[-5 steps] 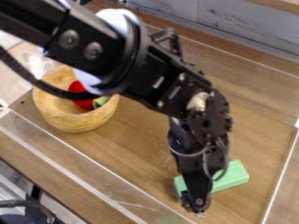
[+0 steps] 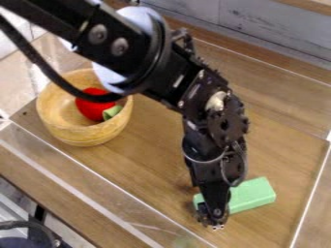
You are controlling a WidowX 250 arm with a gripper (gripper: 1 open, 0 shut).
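The black gripper points down at the wooden table's right front, its fingertips at the left end of a green block. The fingers overlap that end, so whether they are open or closed on it cannot be seen clearly. A wooden bowl at the left holds a red object and a small green piece.
The bare tabletop is clear between bowl and block. A clear edge strip runs along the front left. A pale wooden wall lines the back.
The arm and gripper have shifted slightly, with the upper arm a little closer to the camera's top edge. The block and bowl look unmoved.
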